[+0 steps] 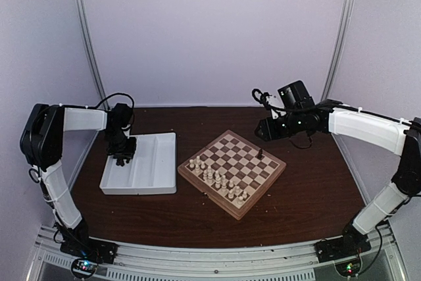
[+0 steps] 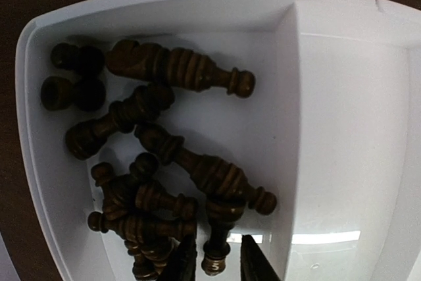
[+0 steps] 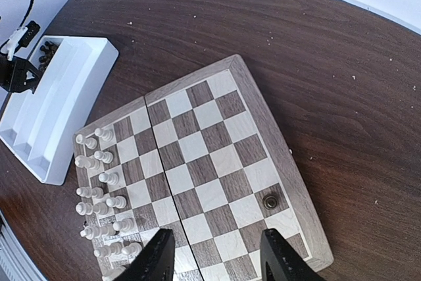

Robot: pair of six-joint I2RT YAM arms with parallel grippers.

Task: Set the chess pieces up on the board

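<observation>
My left gripper is down over the left compartment of the white tray [image 2: 295,129], where several dark brown pieces lie jumbled. It is part open at a piece [image 2: 220,228] standing between or just beyond its fingertips; whether it touches cannot be told. The chessboard [image 3: 194,146] has white pieces [image 3: 108,178] standing along one side and a single dark piece [image 3: 270,200] on the opposite side. My right gripper hovers over the board's right part, open, with nothing seen between its fingers.
The other tray compartments [image 1: 153,162] look empty. Bare dark table [image 3: 355,97] surrounds the board and tray, with walls at the back and sides.
</observation>
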